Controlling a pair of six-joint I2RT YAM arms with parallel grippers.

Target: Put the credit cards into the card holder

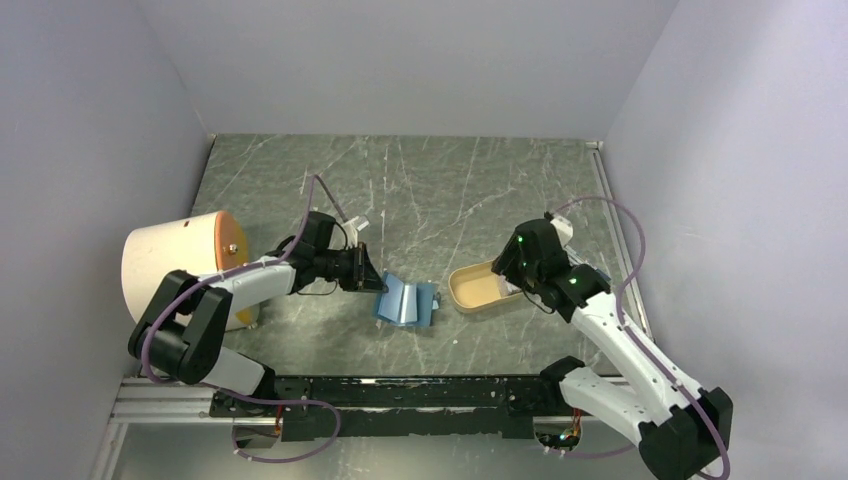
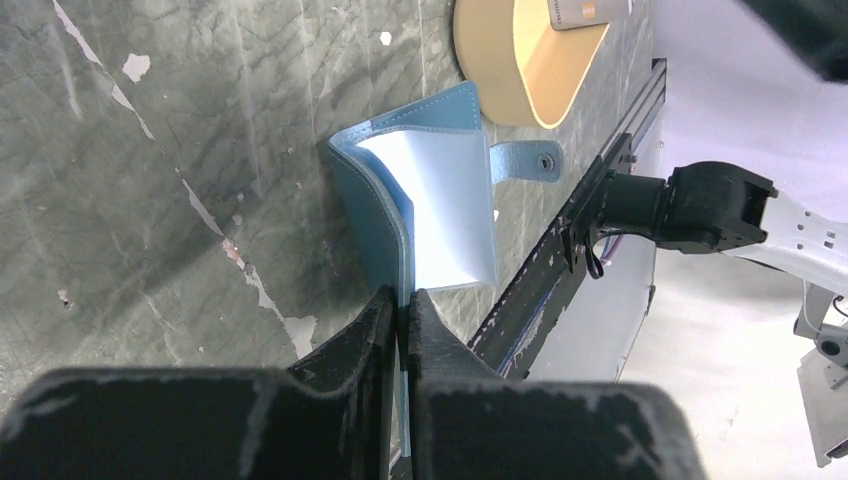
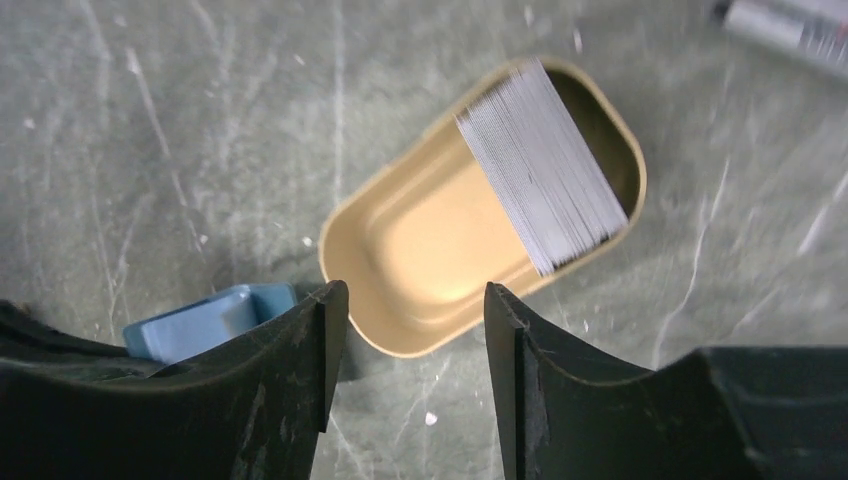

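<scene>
The blue card holder (image 1: 406,301) stands spread on the table, its pale inner sleeve (image 2: 437,200) facing right. My left gripper is shut on the holder's near cover. A tan oval tray (image 3: 421,240) lies just right of the holder, and a pale striped stack of cards (image 3: 543,165) rests in its far end, across its width. Over the tray hangs my right gripper, its fingers well apart and nothing between them. In the top view the right arm (image 1: 546,262) hides the tray's right end.
In the right wrist view a blurred marker-like item (image 3: 790,35) lies at the top right corner. A cream cylinder (image 1: 175,260) stands behind the left arm. The back of the table (image 1: 420,180) is otherwise clear.
</scene>
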